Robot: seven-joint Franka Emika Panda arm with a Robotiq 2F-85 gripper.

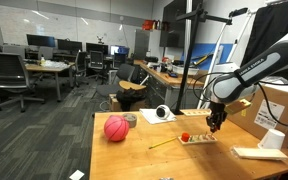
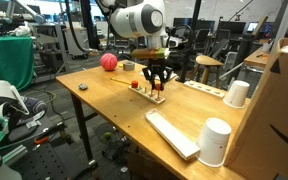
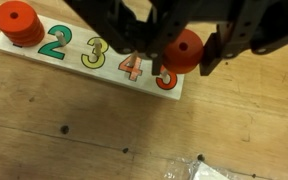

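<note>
A pale wooden counting board runs along the upper part of the wrist view, with coloured numerals 2, 3, 4 and 5 and thin pegs. Red rings are stacked at its left end. My gripper is shut on a red ring near the board's 5 end; whether the ring is over a peg I cannot tell. In the first exterior view, the gripper hangs close above the right end of the board.
A yellow stick and a pink ball lie left of the board. A white cup and a long white block stand near the table's side by a cardboard box. Front table space is clear.
</note>
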